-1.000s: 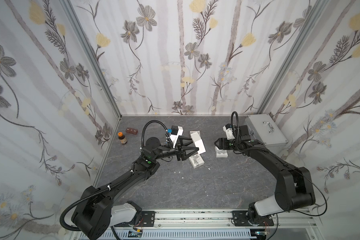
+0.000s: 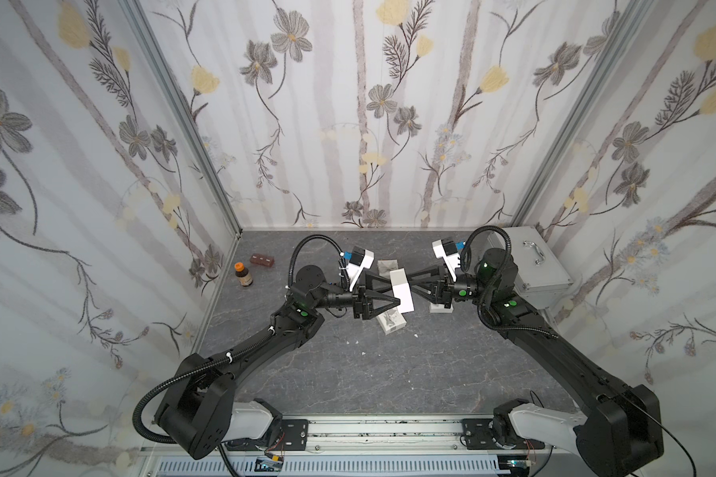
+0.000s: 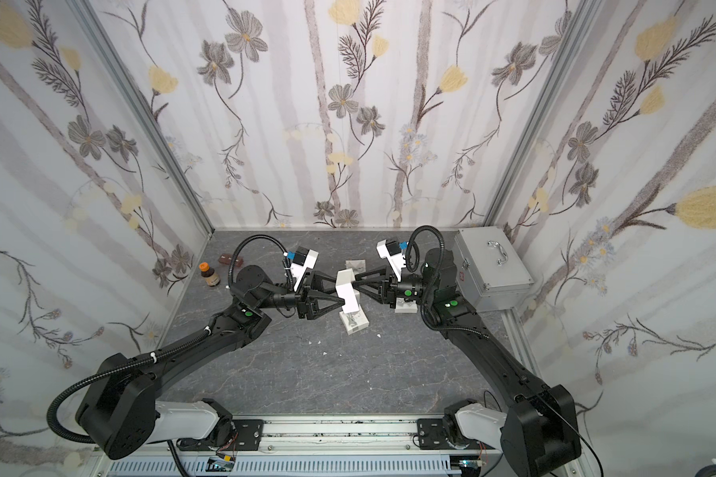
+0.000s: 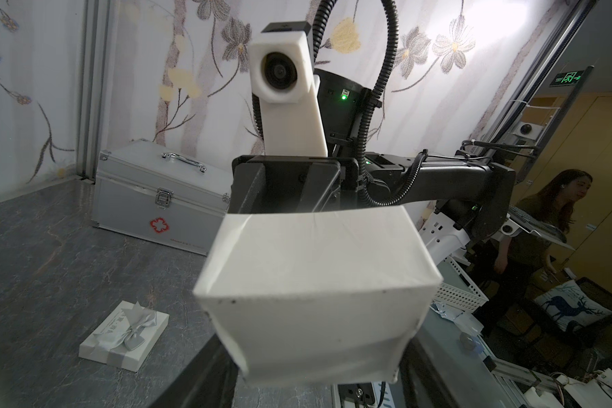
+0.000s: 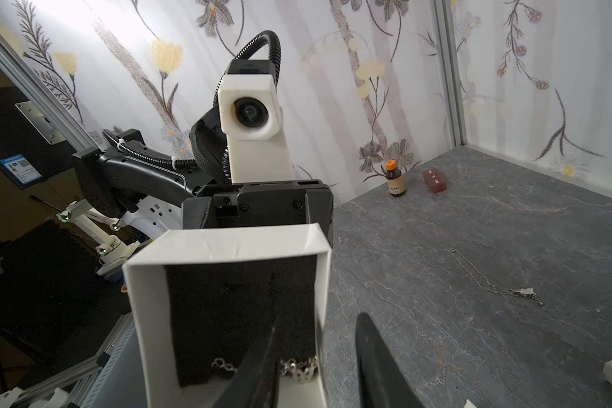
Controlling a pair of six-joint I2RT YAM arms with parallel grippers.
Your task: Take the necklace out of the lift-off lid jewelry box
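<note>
A white box (image 5: 146,306), held in the air by my left gripper, has its open side turned toward the right wrist camera. Its inside is lined in dark material. Low in it, part of a silvery necklace (image 5: 299,368) shows against the lining. My left gripper is shut on the box, fingers on either side. My right gripper stands part open at the box's mouth. One blurred finger (image 5: 265,367) overlaps the opening and the other lies outside the right wall; how deep they reach I cannot tell. Nothing is visibly gripped there.
Another silvery chain (image 5: 496,285) lies loose on the table. Small ribboned white boxes rest nearby, including a gift box (image 4: 124,336). A silver case (image 2: 537,258) stands back right; a bottle (image 2: 243,275) and a red-brown item (image 2: 261,260) back left. The front table is clear.
My right gripper has moved left to the box, opening on the way from a narrower stance. The box and left gripper have shifted slightly right.
</note>
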